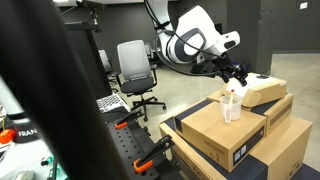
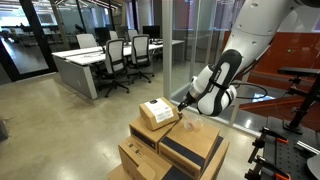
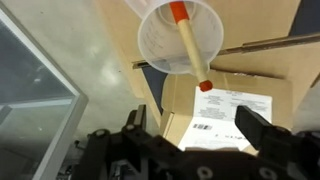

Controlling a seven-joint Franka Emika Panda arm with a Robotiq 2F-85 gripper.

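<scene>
A translucent white cup point(image 1: 231, 106) stands on a cardboard box point(image 1: 215, 128). In the wrist view the cup point(image 3: 160, 42) is at the top, and a wooden stick point(image 3: 193, 45) with red bands rests in it, its red tip projecting past the rim. My gripper point(image 1: 238, 80) hangs above the cup, close to its rim. Its dark fingers point(image 3: 140, 138) stand wide apart in the wrist view, with nothing between them. The stick's tip lies just ahead of that gap. Exterior view 2 shows the cup point(image 2: 191, 124) just below the gripper point(image 2: 184, 109).
Behind the cup sits another cardboard box point(image 1: 258, 91), bearing a white label point(image 3: 228, 116). More boxes point(image 2: 140, 158) are stacked around. Office chairs point(image 2: 112, 55) and desks stand farther off, beyond open floor.
</scene>
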